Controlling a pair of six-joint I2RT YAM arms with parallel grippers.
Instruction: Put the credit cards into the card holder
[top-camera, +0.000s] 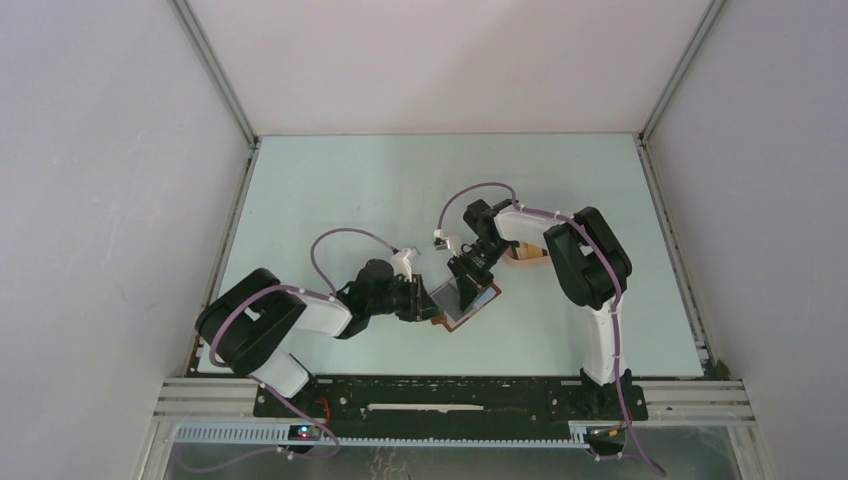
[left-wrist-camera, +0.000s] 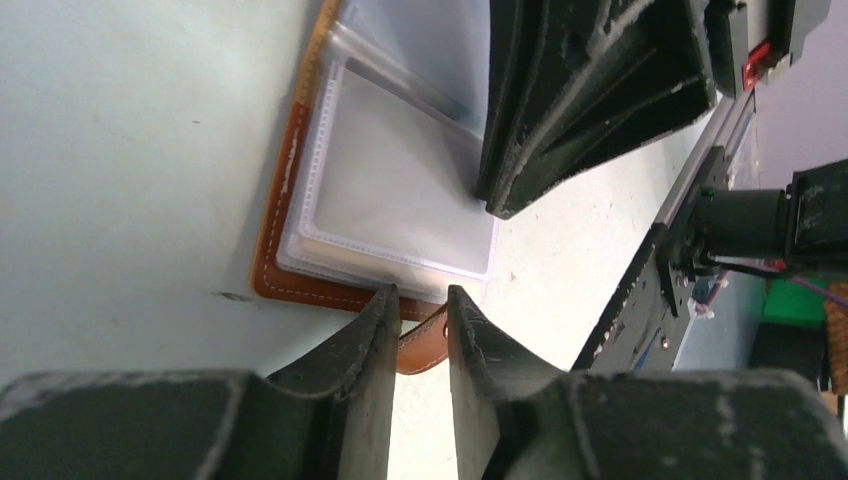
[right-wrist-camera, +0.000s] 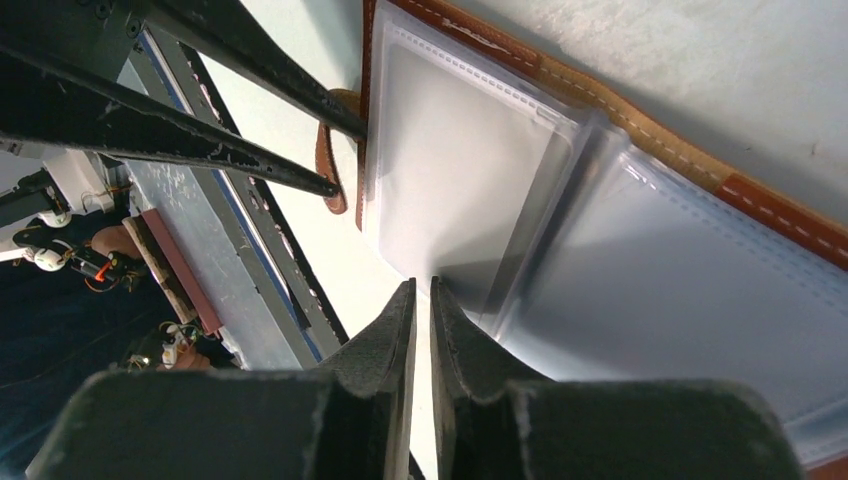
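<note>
The card holder, brown-edged with clear pockets, lies open on the table between both arms. No card can be made out in its near pocket. My left gripper is at the holder's lower left end, its fingers parted around the brown strap tab. In the right wrist view those left fingertips stand apart on either side of the tab. My right gripper is nearly closed at the edge of the clear pocket, which seems pinched between its tips; the exact contact is hard to see.
An orange-brown box stands behind the right forearm, partly hidden, with something light inside. The table's far side and left side are clear. A dark rail runs along the front edge.
</note>
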